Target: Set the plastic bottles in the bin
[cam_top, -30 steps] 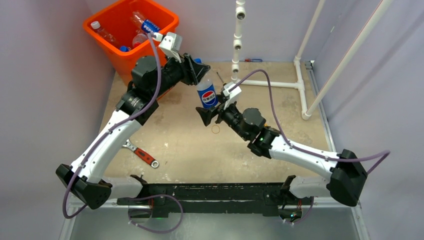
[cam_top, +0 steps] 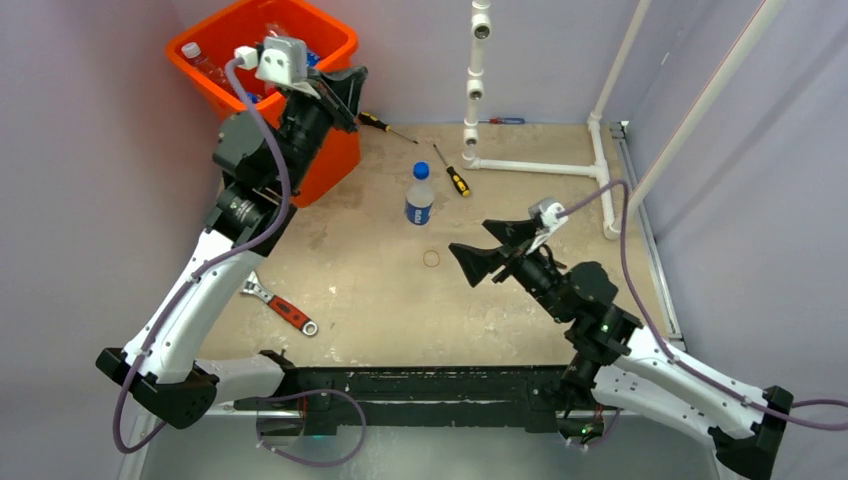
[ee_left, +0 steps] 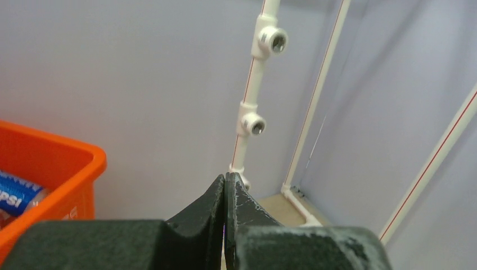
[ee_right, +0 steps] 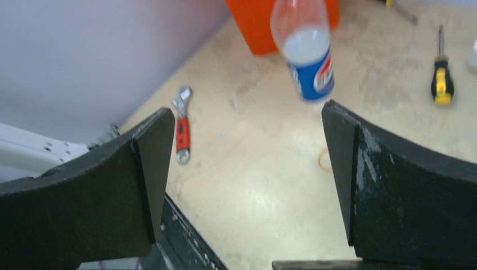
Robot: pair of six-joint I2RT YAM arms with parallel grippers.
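Note:
A Pepsi bottle [cam_top: 418, 205] with a blue cap stands upright on the table, also visible in the right wrist view [ee_right: 309, 73]. The orange bin [cam_top: 320, 170] at the back left holds several bottles; a Pepsi bottle [ee_left: 17, 191] shows inside it. My left gripper [cam_top: 340, 88] is shut, raised over the bin's right side, with nothing seen between its fingers. My right gripper [cam_top: 478, 240] is open and empty, right of and below the standing bottle in the top view.
Two screwdrivers [cam_top: 457, 183] lie behind the bottle, a wrench [cam_top: 287, 310] at the front left. A white pipe frame [cam_top: 545, 168] fills the back right. The front middle of the table is clear apart from a small ring [cam_top: 431, 258].
The bottle, earlier raised at my right gripper, now stands on the table, released. My right gripper has moved right, my left one back and left, up over the bin.

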